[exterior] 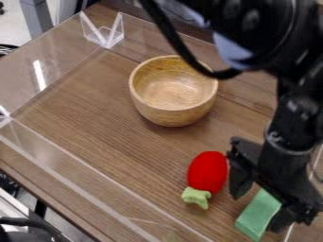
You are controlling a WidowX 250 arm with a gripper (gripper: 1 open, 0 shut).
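My black gripper (265, 178) is open, low at the right, its fingers over and around a green block (259, 215) at the bottom right, which it partly hides. A red object with a light green end (207, 178) lies just to the left of the gripper. Whether the fingers touch the green block I cannot tell.
A wooden bowl (173, 85) sits at the upper middle of the wooden table (89, 132). A clear angular object (104, 28) stands at the back left. The front left of the table is clear.
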